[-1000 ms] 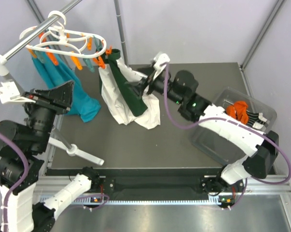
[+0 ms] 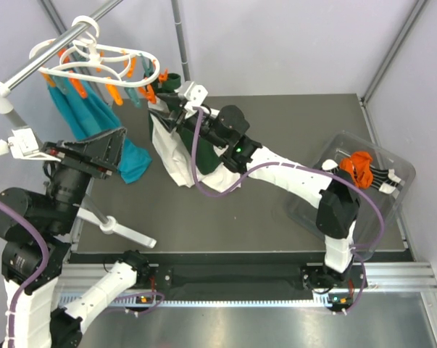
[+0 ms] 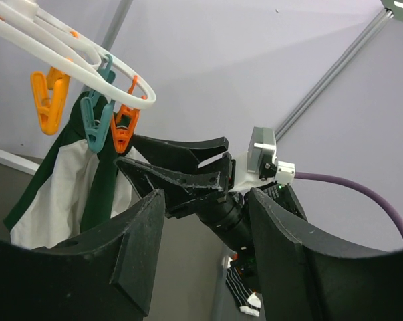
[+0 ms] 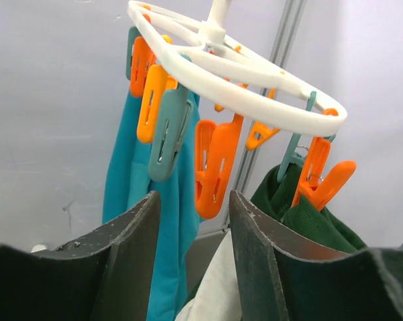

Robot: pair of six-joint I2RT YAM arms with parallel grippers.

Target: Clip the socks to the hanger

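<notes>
The white oval hanger (image 2: 124, 78) hangs at the upper left with orange and teal clips round its rim. A teal sock (image 2: 102, 123) and a green-and-white sock (image 2: 182, 148) hang from it. My right gripper (image 2: 160, 107) is open beside the front orange clip (image 3: 122, 128), close to the upper part of the green-and-white sock. In the right wrist view, another orange clip (image 4: 216, 164) appears between the fingers; whether it is within their reach I cannot tell. My left gripper (image 2: 113, 154) stands open and empty, below the hanger.
A clear grey bin (image 2: 403, 163) at the right contains an orange, black and white sock (image 2: 357, 168). A metal rail (image 2: 51, 52) carries the hanger, and a white-footed stand (image 2: 127, 232) stands below it. The middle of the grey floor (image 2: 276, 217) is free.
My right gripper has moved left to the hanger's right end and now covers part of the green-and-white sock. The left arm has shifted slightly right and down. Both socks on the hanger stay in place.
</notes>
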